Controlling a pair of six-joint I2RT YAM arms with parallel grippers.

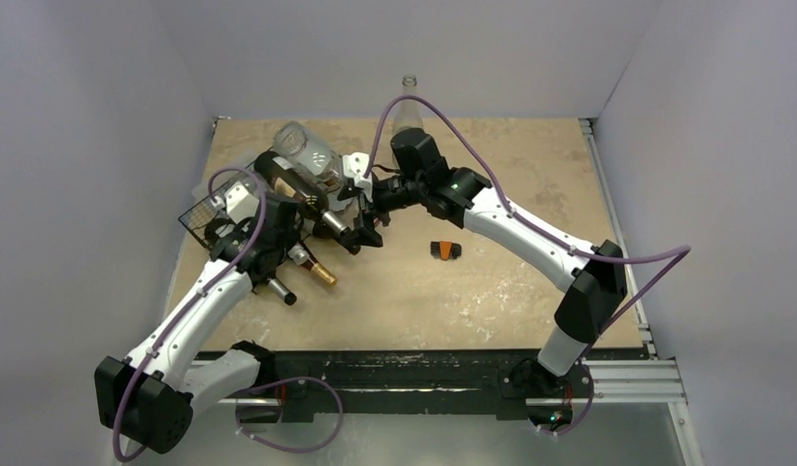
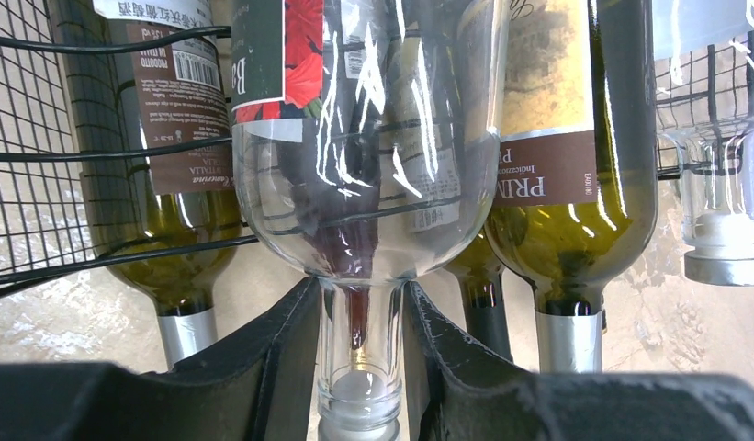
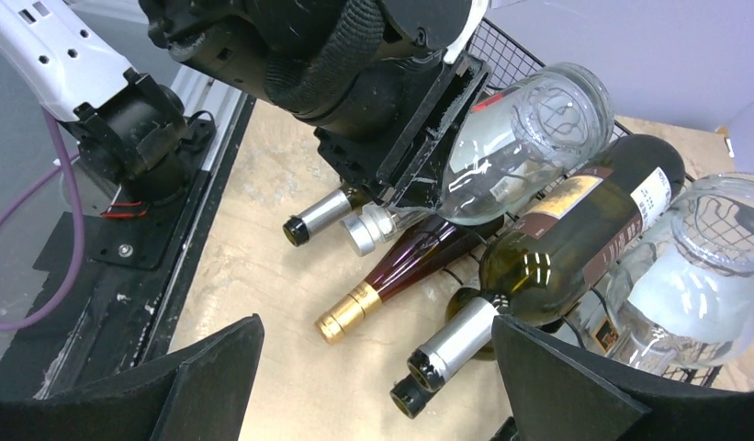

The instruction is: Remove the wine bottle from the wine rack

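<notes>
In the left wrist view, my left gripper is shut on the neck of a clear glass bottle (image 2: 428, 184) with a red-flowered label. The bottle slants over the black wire rack (image 2: 70, 220), above a dark red bottle with a gold top (image 3: 400, 276). How far it is lifted off the wires cannot be told. My right gripper stands open, nothing between its fingers. From above, that gripper hovers beside the silver neck of a dark green bottle (image 1: 278, 172) on the rack. My left arm hides much of the clear bottle there.
Several other bottles crowd the rack, among them a large clear one (image 3: 694, 276) and a green one with a brown label (image 2: 134, 184). A clear bottle (image 1: 409, 112) stands upright at the back. A small black-and-orange object (image 1: 446, 250) lies mid-table. The table's right side is free.
</notes>
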